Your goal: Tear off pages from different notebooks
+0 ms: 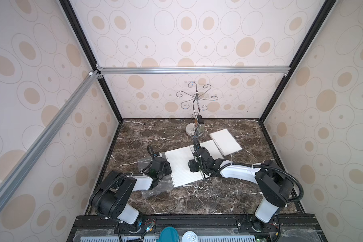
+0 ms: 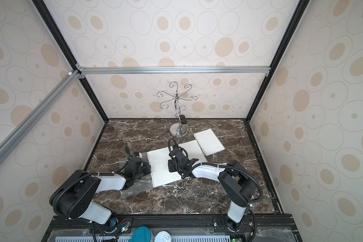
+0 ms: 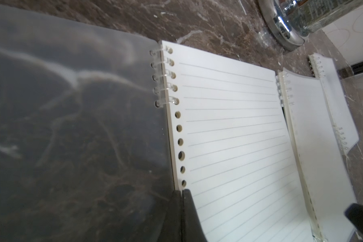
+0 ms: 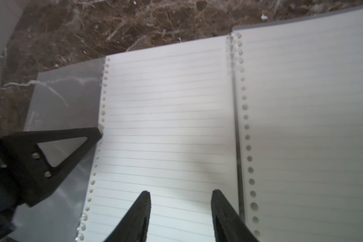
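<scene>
A lined spiral notebook [image 4: 165, 121] lies open, its clear plastic cover [image 3: 76, 121] folded out to the left. My left gripper is shut at the punched-hole edge of that notebook, and nothing shows between its fingers. Above the same page, near its right side, my right gripper hangs with its fingers apart and only paper visible behind the gap. Against the first notebook's right side lies a second lined notebook [image 4: 310, 121], partly covered by the right arm in the top views. Farther back to the right sits a third, smaller notebook [image 1: 225, 142].
Behind the notebooks stands a chrome scroll stand [image 1: 196, 100] on a round base, with a dark-lidded jar [image 2: 184, 127] beside it. Bare marble tabletop [image 1: 141, 133] shows at the back left and along the front.
</scene>
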